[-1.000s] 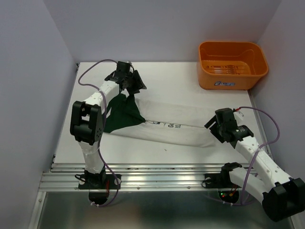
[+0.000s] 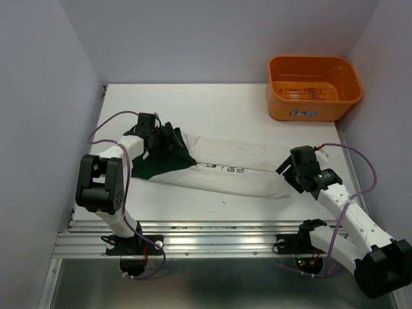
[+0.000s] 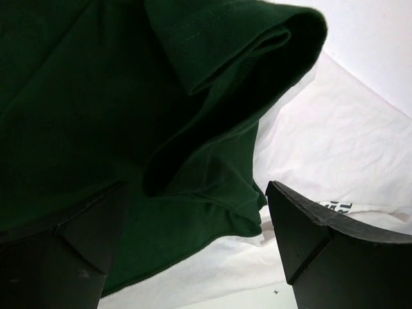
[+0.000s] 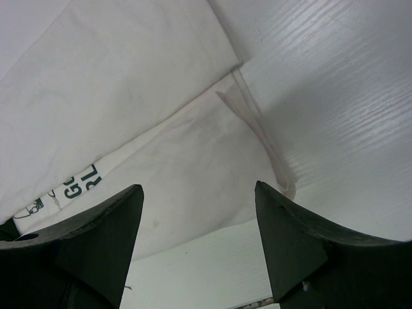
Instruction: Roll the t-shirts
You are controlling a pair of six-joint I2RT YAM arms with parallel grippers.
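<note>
A dark green t shirt (image 2: 167,164) lies bunched at the left, with folds raised, on a white t shirt (image 2: 232,183) that is folded lengthwise and spread across the table, its lettering along the middle. My left gripper hangs open over the green shirt, a loose fold of cloth below its fingers. My right gripper stands open above the right end of the white shirt, with nothing between its fingers.
An orange bin (image 2: 312,109) stands at the back right. The white table (image 2: 219,106) is clear at the back left and middle and along a strip at the front.
My left gripper has moved left and toward the front, from behind the green shirt to over it. The right arm is essentially still.
</note>
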